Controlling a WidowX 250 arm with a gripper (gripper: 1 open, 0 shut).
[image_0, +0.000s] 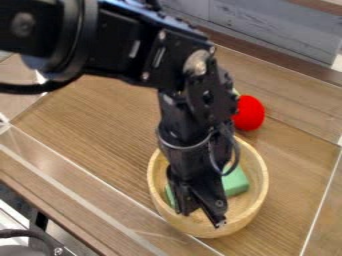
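Observation:
My black gripper reaches down from the upper left into a pale wooden bowl; it looks shut, and its tips are partly hard to make out. A green block lies in the bowl, partly hidden behind the gripper. Whether the fingers touch it I cannot tell.
A red round object sits behind the bowl, partly covered by the arm. The wooden table is clear to the left and right. A grey wall stands at the back, and the table's edge runs along the lower left.

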